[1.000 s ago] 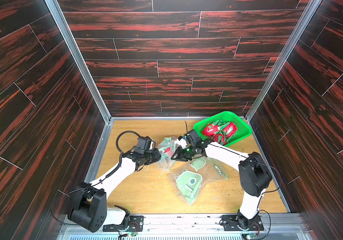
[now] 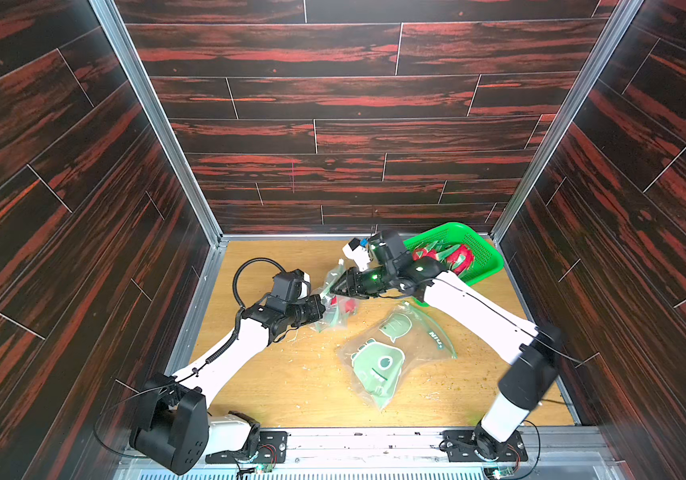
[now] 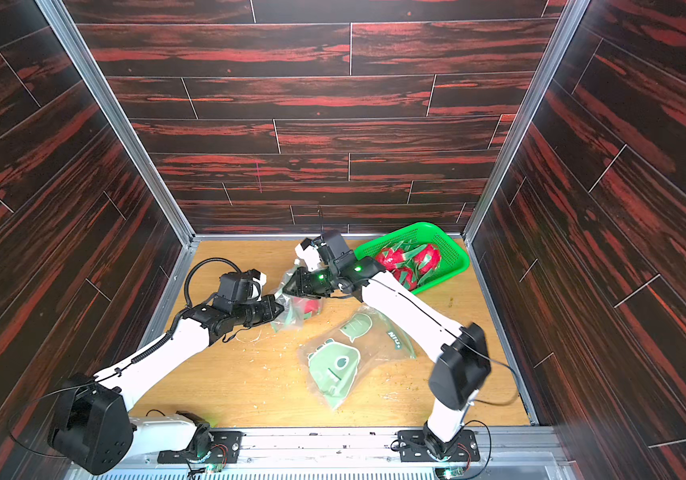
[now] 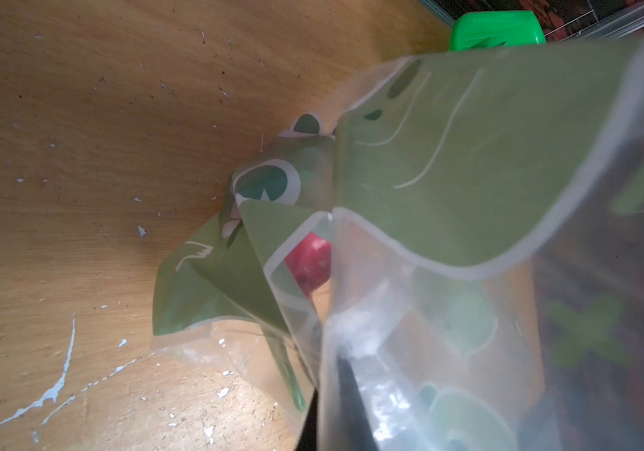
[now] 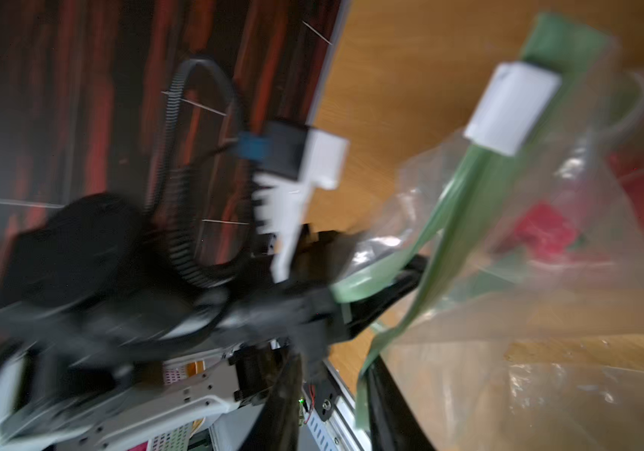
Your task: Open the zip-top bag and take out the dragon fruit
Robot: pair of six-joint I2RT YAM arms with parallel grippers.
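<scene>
A clear zip bag with green print (image 4: pixel 262 248) stands half raised between my grippers, a red dragon fruit (image 5: pixel 543 233) inside it. My left gripper is shut on the bag's film near its mouth. In the right wrist view, the green zip strip (image 5: pixel 457 225) runs slantwise with a white slider (image 5: pixel 513 105) near its far end. My right gripper has its fingers apart beside the near end of the strip, which lies against one finger. Film and arms hide part of the bag in the top left view.
An empty-looking second zip bag (image 2: pixel 379 364) lies flat in front of the right arm. Behind that arm stands a green basket (image 2: pixel 490 256) with several dragon fruits. Bare table (image 2: pixel 279 392) lies at front left.
My right gripper has moved up and slightly left along the bag, and its arm has swung over the basket's near side. My left gripper has stayed nearly still.
</scene>
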